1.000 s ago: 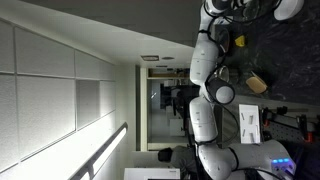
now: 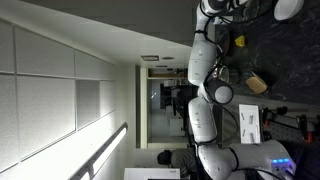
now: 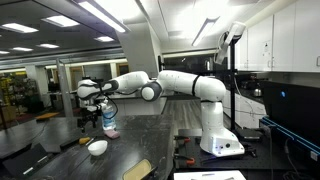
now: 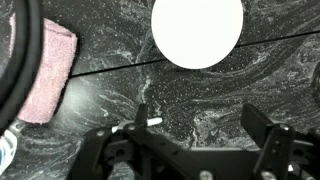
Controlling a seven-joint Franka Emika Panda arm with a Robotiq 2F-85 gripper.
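My gripper stands open above the dark marbled tabletop, with no object held between its fingers. Ahead of it in the wrist view lies a round white bowl (image 4: 197,30), cut off by the upper edge. A small white stick-like item (image 4: 150,122) shows close to the left finger; part of it may be hidden. At the left is a folded pink cloth (image 4: 45,75), partly covered by a black cable. The second exterior view shows the white bowl (image 3: 97,148) on the table, below and in front of the gripper (image 3: 95,108).
A tan wooden block or box (image 2: 257,82) sits nearer the arm's base, and a small yellow item (image 2: 240,41) lies beside the arm. Open tabletop (image 3: 75,168) surrounds the bowl. Dark items rest along the far left edge.
Near the top of the first exterior view, the gripper end of the arm has shifted slightly. Bowl, yellow item and wooden piece appear unmoved.
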